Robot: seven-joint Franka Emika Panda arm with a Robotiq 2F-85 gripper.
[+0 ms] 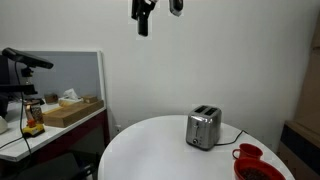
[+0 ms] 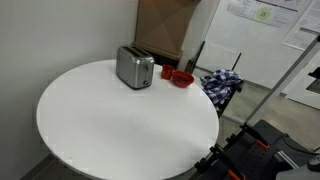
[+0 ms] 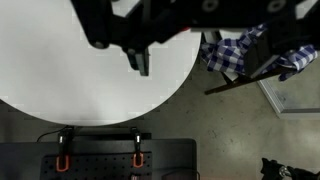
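High above the round white table (image 1: pixel 140 152), at the top of exterior view 1, my gripper (image 1: pixel 160 14) appears open, its two dark fingers apart. Nothing shows between them. A silver toaster (image 2: pixel 135 68) stands upright on the far part of the table in exterior view 2. Close by it are a red mug (image 1: pixel 248 152) and a red bowl (image 1: pixel 258 170) with dark contents that I cannot make out. In the wrist view, dark, blurred gripper parts cover much of the upper area, over the white tabletop (image 3: pixel 90 95).
A blue-and-white checked cloth (image 2: pixel 221 82) hangs beside the table. A black cord (image 1: pixel 233 137) runs by the toaster. Boxes (image 1: pixel 68 112) and bottles sit on a side desk to the left. Most of the tabletop is bare.
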